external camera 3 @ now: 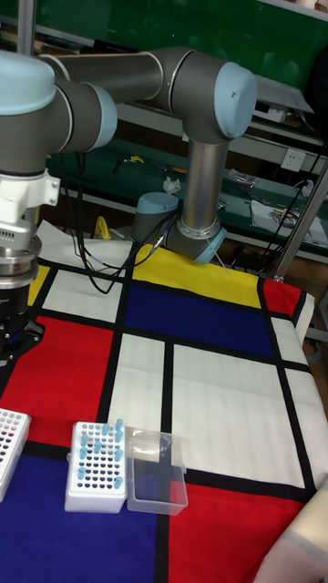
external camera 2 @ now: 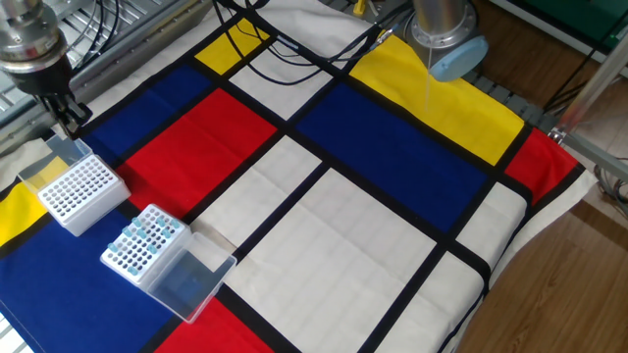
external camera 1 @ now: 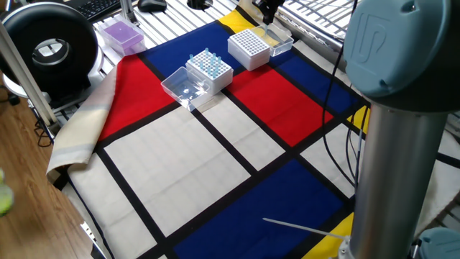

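Note:
My gripper (external camera 2: 71,123) hangs at the upper left in exterior view 2, its dark fingers pointing down over the clear lid (external camera 2: 61,157) of the white tip box. That white box (external camera 2: 86,196) stands open, and no blue tips show in its holes. In exterior view 1 the gripper (external camera 1: 268,21) is cut off by the top edge, just above the same lid (external camera 1: 279,39). Whether the fingers touch the lid, or how far apart they are, is too small to tell. A second white box (external camera 1: 210,72) holds several blue tips (external camera 2: 137,233); its clear lid (external camera 1: 188,88) lies open beside it.
A purple-filled clear box (external camera 1: 123,36) sits at the far left. The patterned cloth (external camera 1: 176,173) is clear across its middle and front. Black cables (external camera 2: 285,74) hang near the arm's base (external camera 2: 444,25). One cloth corner (external camera 1: 90,115) is folded over.

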